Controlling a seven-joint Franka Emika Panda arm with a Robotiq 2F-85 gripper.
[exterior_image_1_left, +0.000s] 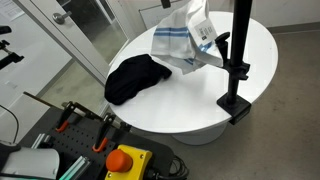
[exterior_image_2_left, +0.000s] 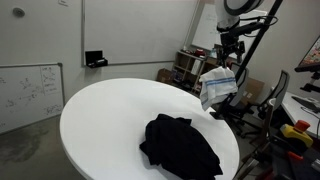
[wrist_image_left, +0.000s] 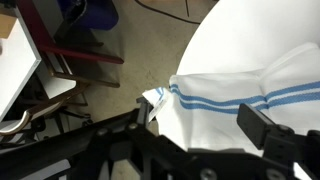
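A white towel with blue stripes lies crumpled at the far side of the round white table. In exterior view 2 the towel is at the right edge of the table and appears to hang partly over it. My gripper is open above the towel, whose striped folds show beyond and between the fingers; nothing is held. Only a bit of the gripper shows at the top border of exterior view 1. A black cloth lies bunched on the table, apart from the towel.
A dark vertical post stands in front of the table's right side in exterior view 1. An orange-red button on a yellow box is nearer the camera. Much of the white tabletop is bare.
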